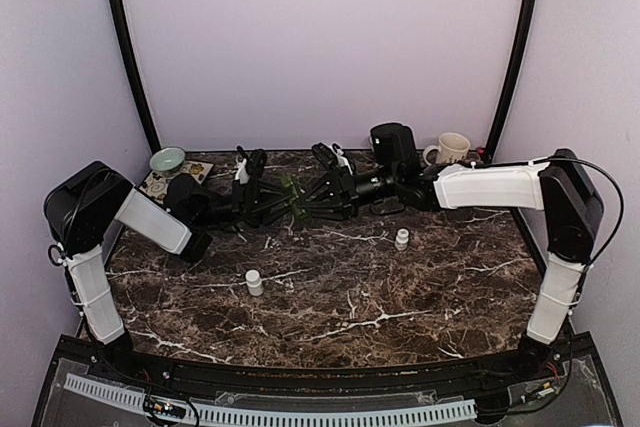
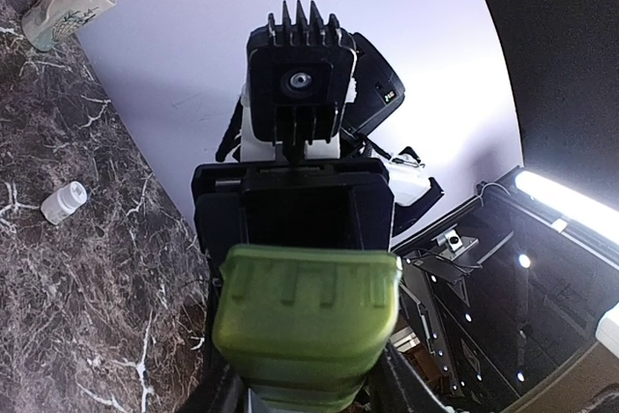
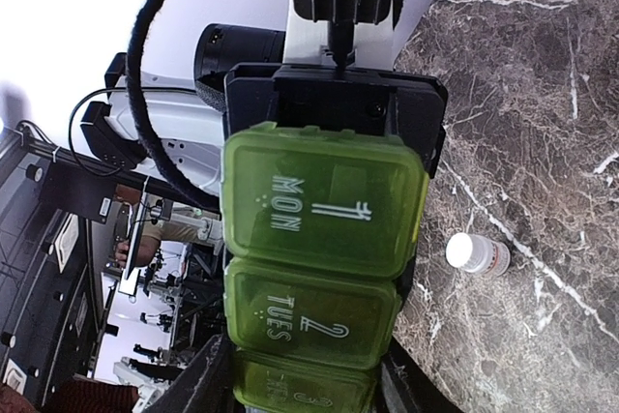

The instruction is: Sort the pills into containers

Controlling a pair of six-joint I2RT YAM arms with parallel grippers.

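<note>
A green weekly pill organizer [image 1: 293, 199] is up off the table between my two grippers, which face each other near the back middle. In the right wrist view the organizer's lids [image 3: 324, 202] read MON and TUES, with part of a third below; all look closed. One green end [image 2: 305, 311] fills the middle of the left wrist view. My left gripper and my right gripper each have a finger on either side of it. How firmly either one presses is not clear. Two white pill bottles stand apart, one front left [image 1: 254, 283], the other right [image 1: 402, 239].
A mug [image 1: 450, 148] stands at the back right. At the back left are a pale green bowl [image 1: 167, 160] and a patterned board [image 1: 197, 169]. The front middle of the dark marble table [image 1: 330, 317] is clear.
</note>
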